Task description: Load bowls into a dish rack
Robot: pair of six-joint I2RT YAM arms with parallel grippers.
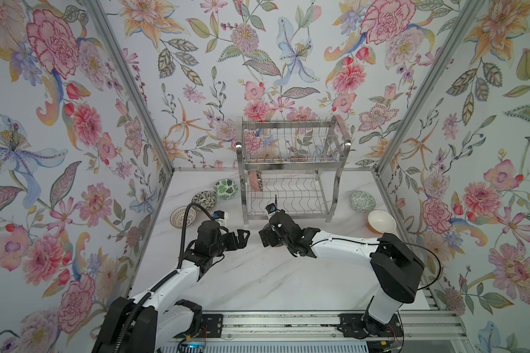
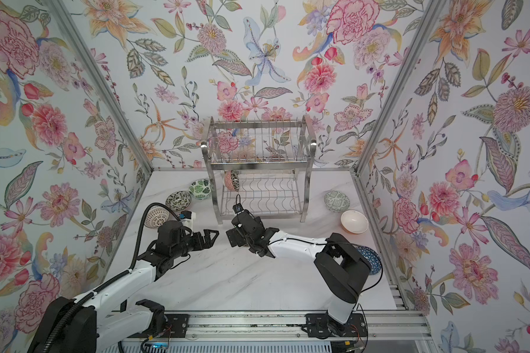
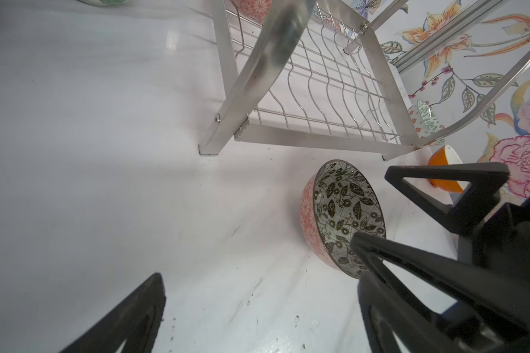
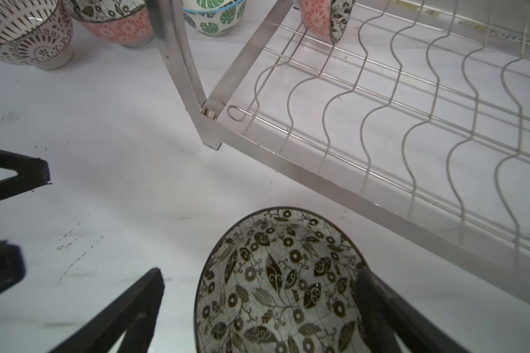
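Note:
A pink bowl with a dark leaf-patterned inside (image 4: 282, 282) is just in front of the metal dish rack (image 1: 288, 165); whether it rests level or tilted I cannot tell. My right gripper (image 1: 268, 236) is open over it. In the right wrist view the bowl lies between the fingertips, one finger (image 4: 388, 311) overlapping its rim. Arms hide most of this bowl from above. Left of it, my left gripper (image 1: 241, 238) is open and empty, over bare table. Another pink bowl (image 4: 318, 17) stands on edge in the lower shelf's left end.
Back left are a green leaf bowl (image 1: 225, 188), a dark-patterned bowl (image 1: 204, 200) and a speckled bowl (image 1: 183, 217). At right are a pale green bowl (image 1: 362, 201), a white-lined orange bowl (image 1: 382, 221) and a blue bowl (image 2: 368, 259). The table front is clear.

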